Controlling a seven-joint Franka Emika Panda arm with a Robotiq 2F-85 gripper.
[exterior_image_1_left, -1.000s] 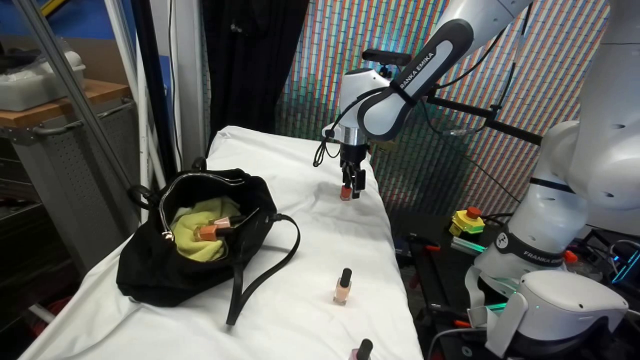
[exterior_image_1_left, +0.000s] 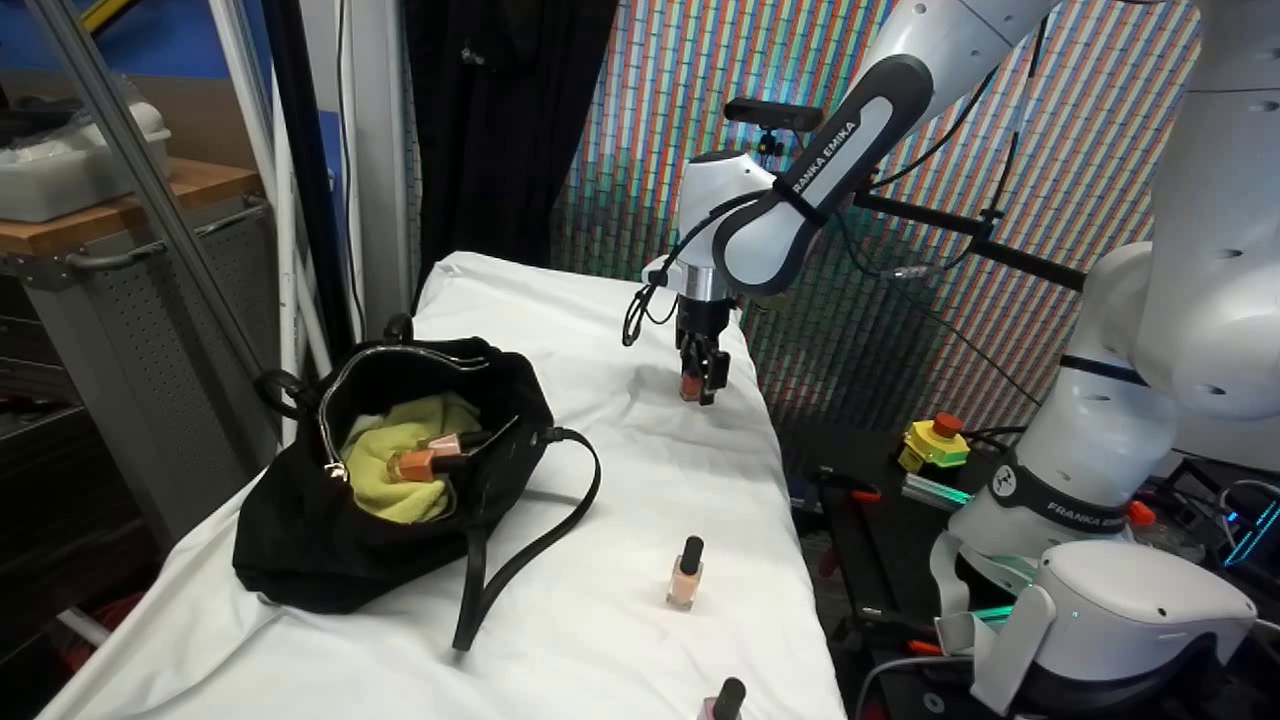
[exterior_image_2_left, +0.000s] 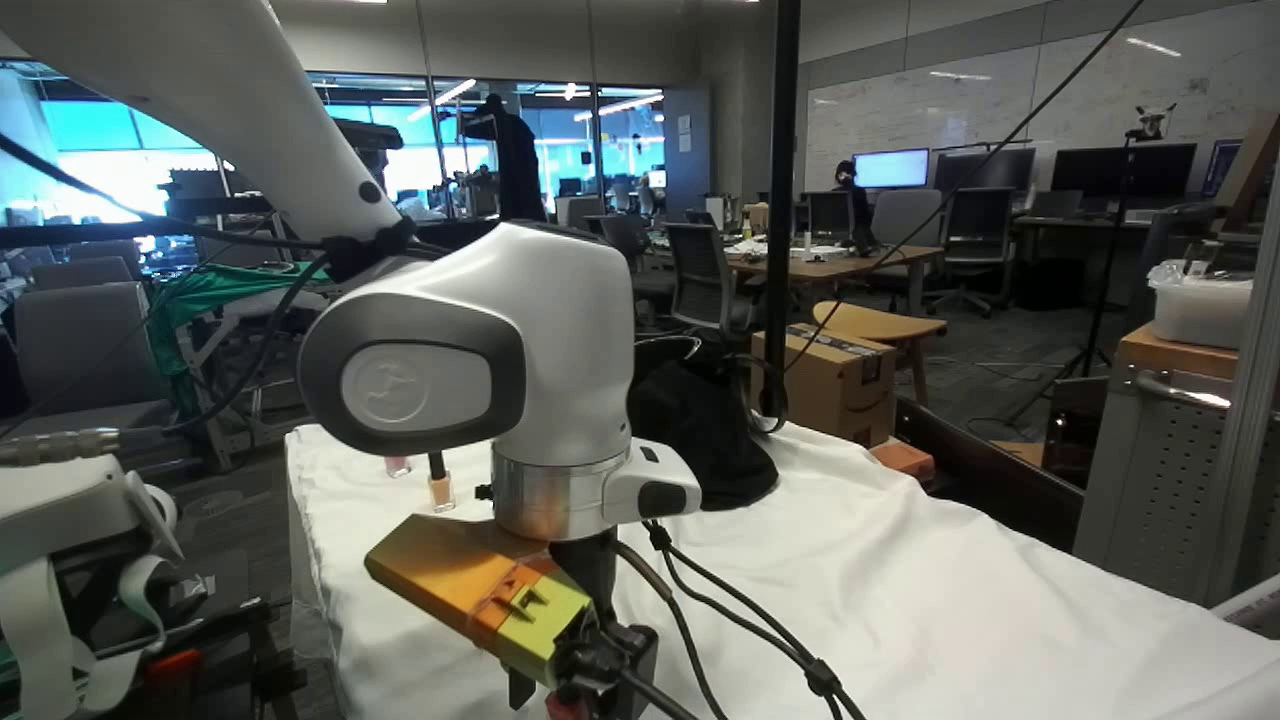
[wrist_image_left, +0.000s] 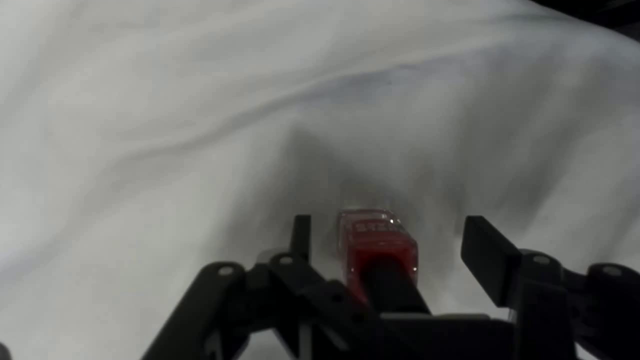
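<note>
A red nail polish bottle (wrist_image_left: 384, 243) with a black cap stands upright on the white cloth. My gripper is lowered around it, open; in the wrist view one of its fingers (wrist_image_left: 301, 237) is left of the bottle and the other is to the right. Gaps show on both sides, wider on the right. From exterior view 1, the gripper (exterior_image_1_left: 704, 382) hides much of the red bottle (exterior_image_1_left: 690, 388) at the far end of the table.
A black bag (exterior_image_1_left: 348, 558) lies open at left, holding a yellow-green cloth (exterior_image_1_left: 390, 450) and two polish bottles. Nearer on the table stand a peach bottle (exterior_image_1_left: 684, 586) and a pinkish bottle (exterior_image_1_left: 720, 708), cut off by the frame. White cloth (exterior_image_1_left: 600, 504) between bag and bottles is clear.
My gripper has come down slightly around the red bottle, which stays in the same place. The bag and the other bottles have not moved.
</note>
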